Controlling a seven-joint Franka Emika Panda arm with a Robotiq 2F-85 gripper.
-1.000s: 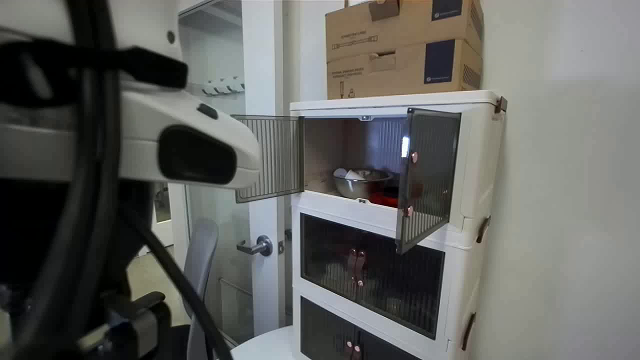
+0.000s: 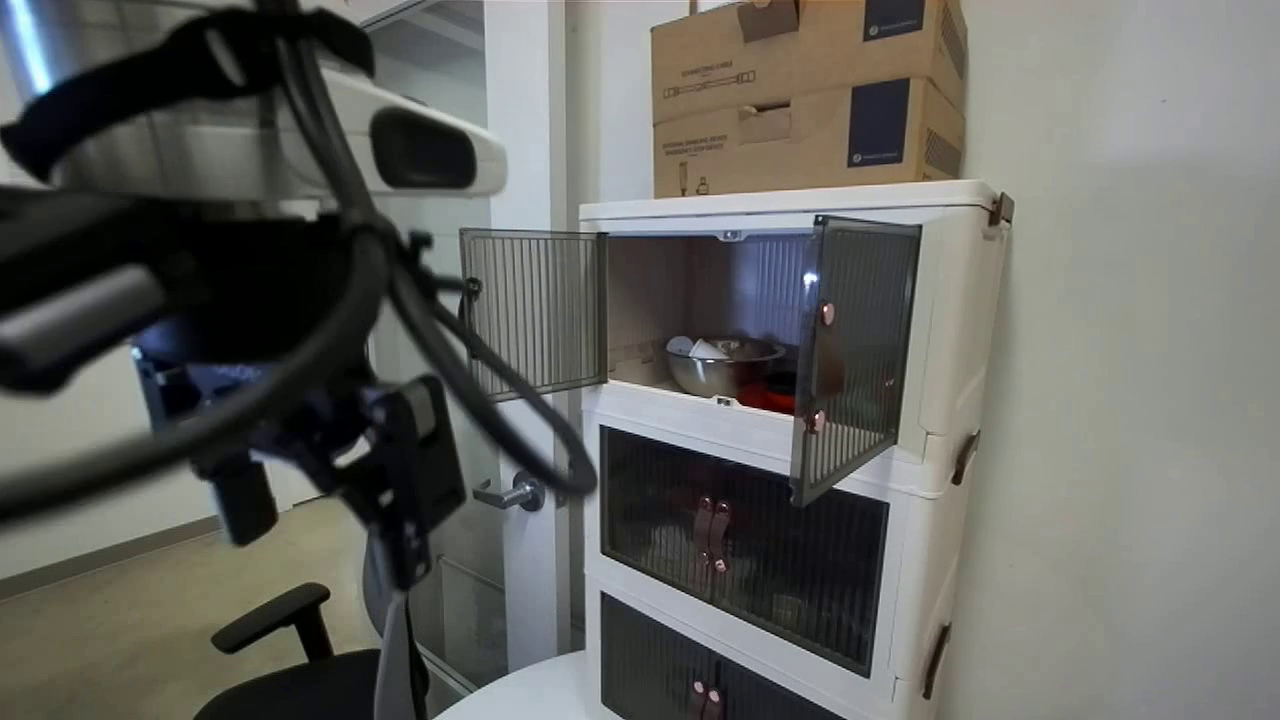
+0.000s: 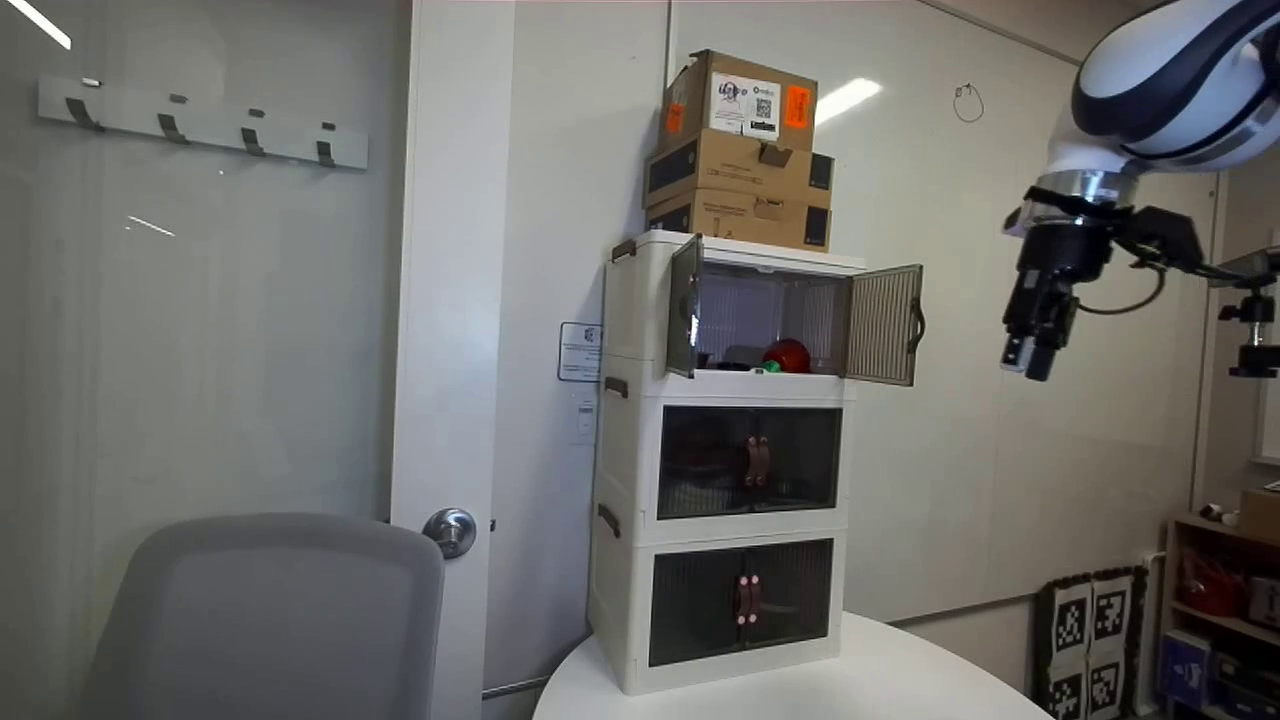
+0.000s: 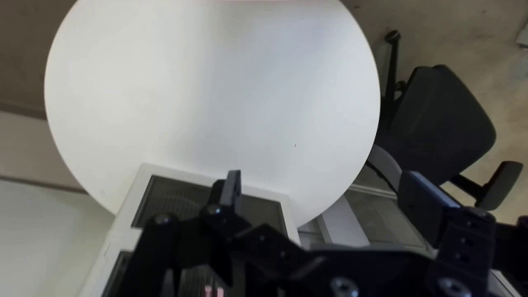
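Observation:
My gripper hangs in the air to the right of the white cabinet, pointing down and well apart from it. In the wrist view the gripper is open, its black fingers wide apart with nothing between them. Both doors of the top compartment stand open: one door at the left in exterior view 1, the other door at the right. Inside sit a metal bowl holding white items and a red object. A small green item lies beside the red one.
The two lower compartments have their dark doors shut. Cardboard boxes are stacked on top of the cabinet. The round white table is bare in front of it. An office chair stands by the table's edge.
My arm has swung and turned; the gripper, which was low and mostly hidden behind the arm's cables, now shows clearly at the left of exterior view 1. The cabinet looks unchanged.

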